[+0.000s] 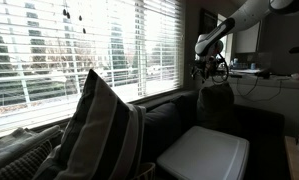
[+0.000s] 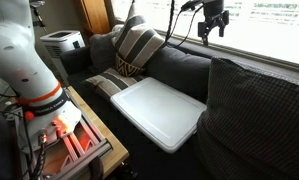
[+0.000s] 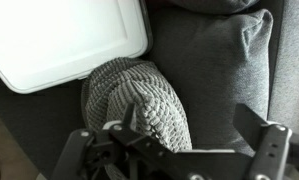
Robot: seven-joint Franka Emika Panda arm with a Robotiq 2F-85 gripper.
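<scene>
My gripper hangs above the sofa with its two fingers spread wide apart in the wrist view; part of the knitted pillow shows between them. A dark knitted pillow [image 3: 139,98] lies below and to the left of centre there, partly covered by the left finger. In exterior view 2 this textured pillow [image 2: 254,112] leans at the right end of the sofa, and the gripper [image 2: 209,27] is above and behind it, near the window. Beside the pillow lies a flat white lid or box [image 3: 64,38], also visible as the white panel [image 2: 161,110] on the seat.
Striped cushions [image 1: 92,130] rest at the sofa's other end. The window blinds [image 1: 74,50] run close behind the arm. A counter [image 1: 264,85] with small items stands at the far right. A wooden table edge [image 2: 107,150] borders the sofa front.
</scene>
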